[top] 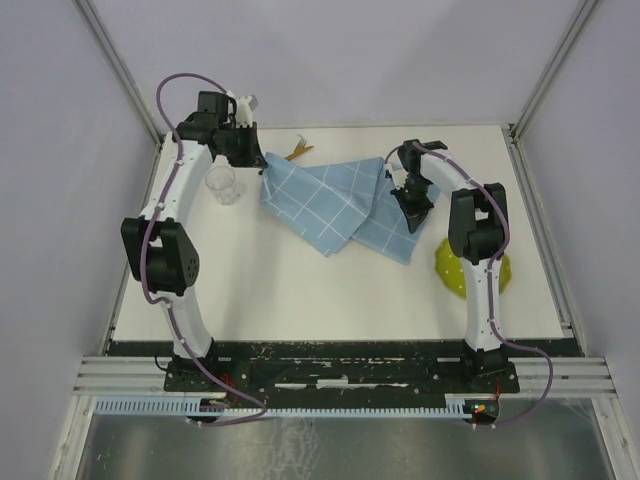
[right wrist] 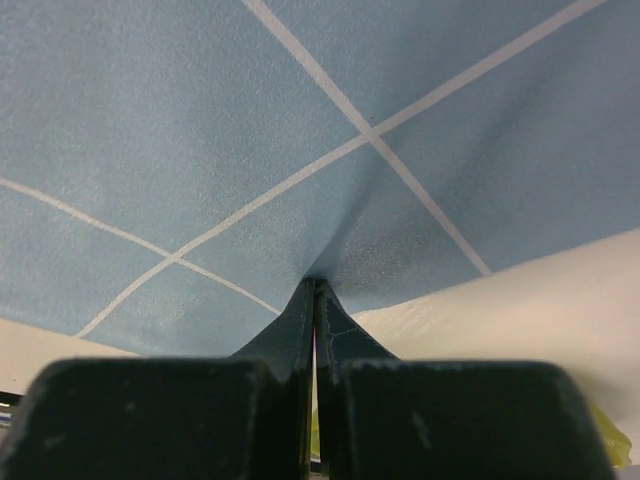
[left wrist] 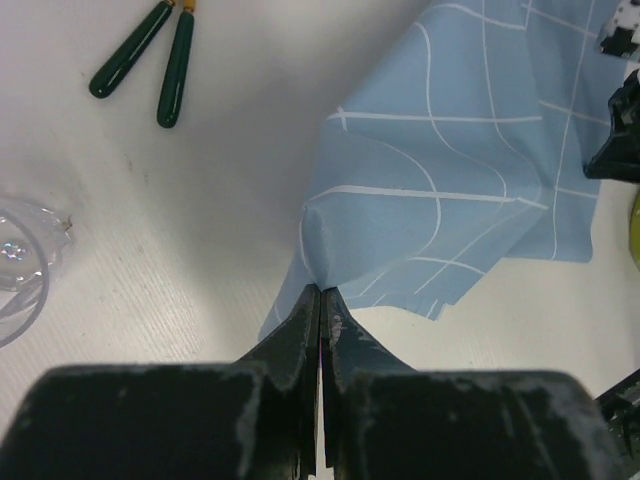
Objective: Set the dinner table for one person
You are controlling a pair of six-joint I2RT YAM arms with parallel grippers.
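Observation:
A blue cloth with white grid lines [top: 318, 200] lies partly folded across the upper middle of the table. Its left end is raised, pinched at a corner by my left gripper, which is shut on it. Toward the cloth's right edge, my right gripper is shut with its fingertips at the fabric. A crease runs up from those tips in the right wrist view, so the cloth looks pinched there. Two dark-green-handled utensils [left wrist: 176, 75] lie beyond the left gripper; their heads are out of the left wrist view.
A clear glass [top: 222, 184] stands just left of the left gripper, close to that arm. A yellow-green dotted round item [top: 452, 268] lies under the right forearm. The front middle of the white table [top: 300, 300] is bare.

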